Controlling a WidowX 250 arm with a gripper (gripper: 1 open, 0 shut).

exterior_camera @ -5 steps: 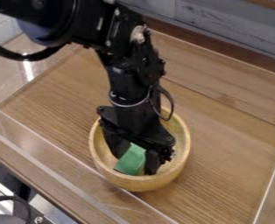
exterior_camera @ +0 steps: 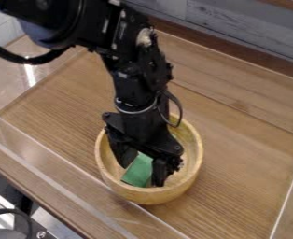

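My black gripper point(exterior_camera: 142, 155) reaches down into a light yellow bowl point(exterior_camera: 179, 183) near the middle of the view, its open fingers around or just above a green object point(exterior_camera: 138, 172) lying inside. The arm covers the back of the bowl and part of the green object, so whether the fingers touch it is hard to tell.
The bowl stands on a wooden surface point(exterior_camera: 243, 159) with free room to the right and at the back left. A pale wall point(exterior_camera: 236, 28) runs along the back. Black cables and a clear edge lie at the lower left.
My gripper has shifted slightly to the left within the bowl. The bowl and green object look nearly unmoved.
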